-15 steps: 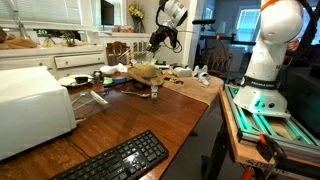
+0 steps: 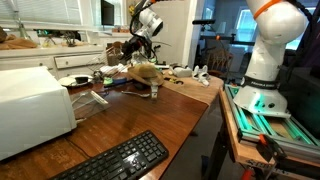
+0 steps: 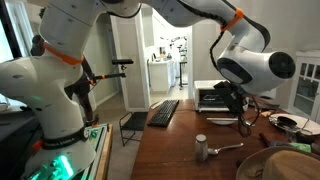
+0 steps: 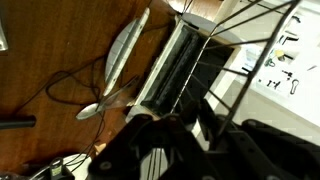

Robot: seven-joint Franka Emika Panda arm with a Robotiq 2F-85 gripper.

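My gripper is shut on a thin wire rack (image 4: 243, 90), whose bars reach up and to the right in the wrist view. In exterior view 2 the gripper (image 3: 243, 108) hangs above the table, in front of the white toaster oven (image 3: 210, 92). Exterior view 1 has it (image 2: 132, 50) over the far part of the table, well beyond the oven (image 2: 35, 112). Behind the wires in the wrist view is a white body with a dark front (image 4: 185, 70). The exact hold between the fingertips is hard to make out.
A black keyboard (image 2: 118, 160) lies near the table's front. A small shaker (image 3: 201, 148) and a spoon (image 3: 228, 149) are on the wood. The brown hat-like object (image 3: 283, 163) sits at the right. Bare tabletop (image 3: 155, 155) extends to the left.
In exterior view 1 my gripper has swept left and somewhat down, carrying the wire rack over the table. The objects on the table look unmoved.
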